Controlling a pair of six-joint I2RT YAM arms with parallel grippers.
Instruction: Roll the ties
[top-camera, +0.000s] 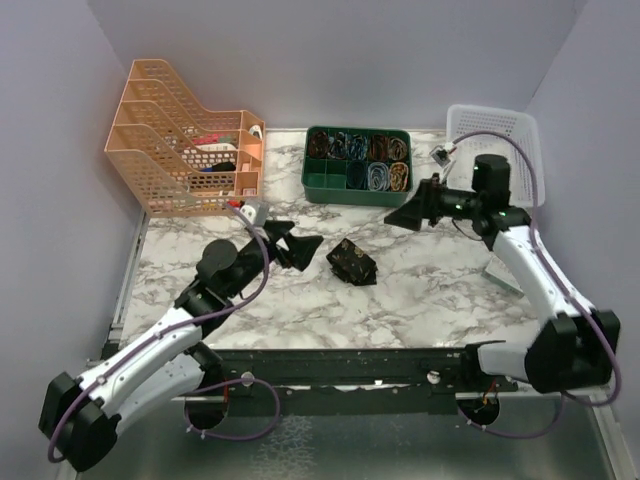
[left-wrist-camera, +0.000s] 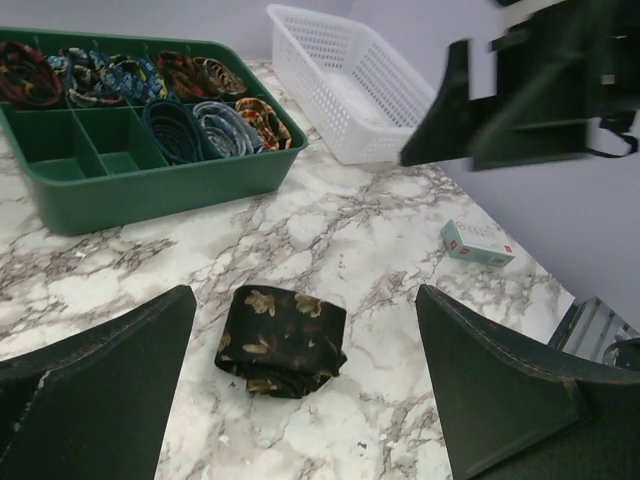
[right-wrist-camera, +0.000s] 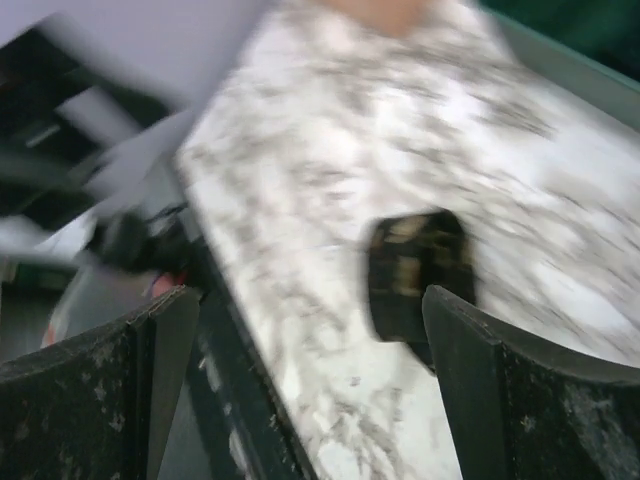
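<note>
A dark patterned tie (top-camera: 351, 262) (left-wrist-camera: 283, 330) (right-wrist-camera: 410, 275) lies bunched and folded on the marble table, front centre. My left gripper (top-camera: 298, 242) is open to its left and slightly above, holding nothing. My right gripper (top-camera: 418, 205) is open, raised to the tie's upper right, also empty; its wrist view is blurred. Behind stands a green divided box (top-camera: 355, 197) with rolled ties in several compartments; front-left compartments are empty.
An orange organizer (top-camera: 185, 200) stands back left, a white basket (top-camera: 520, 135) back right. A small pale box (left-wrist-camera: 478, 245) lies at the right. The table around the tie is clear.
</note>
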